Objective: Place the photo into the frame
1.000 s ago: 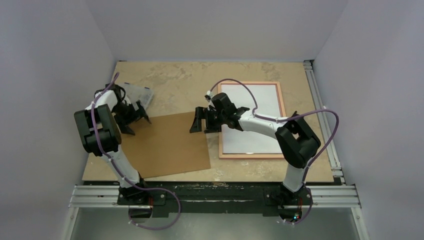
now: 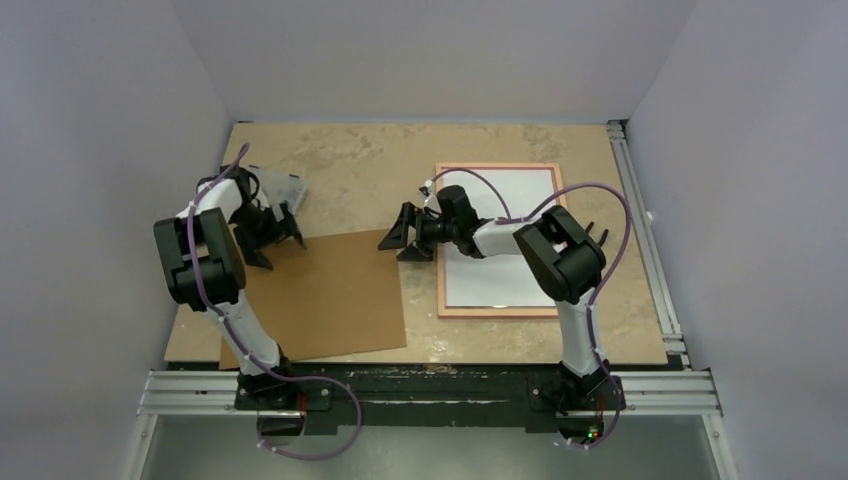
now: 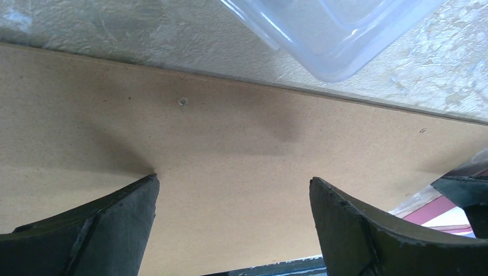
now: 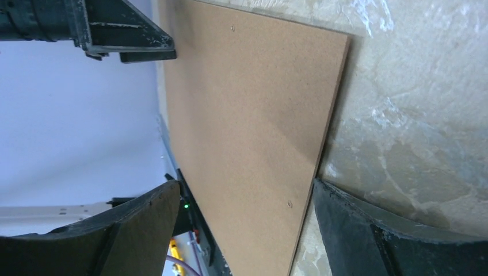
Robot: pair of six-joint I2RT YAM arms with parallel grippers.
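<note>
A brown backing board (image 2: 330, 300) lies flat on the left half of the table. On the right is the wooden frame (image 2: 500, 312), with a white sheet (image 2: 500, 280) inside its border; I cannot tell whether that sheet is the photo. Over the board's far left part, my left gripper is open with nothing between its fingers. My right gripper is also open, at the board's right edge near its far corner. One of its fingers (image 4: 357, 224) stands just outside that edge, touching it or very close; the other is over the board.
A clear plastic container (image 3: 339, 52) stands behind the board at the far left. Two small black items (image 2: 597, 233) lie right of the frame. The table's back middle (image 2: 370, 160) is clear. Walls enclose the sides and back.
The board's right side has shifted left and slightly toward the front, turning a little, widening the gap to the frame. My right gripper has moved slightly; the left has hardly moved.
</note>
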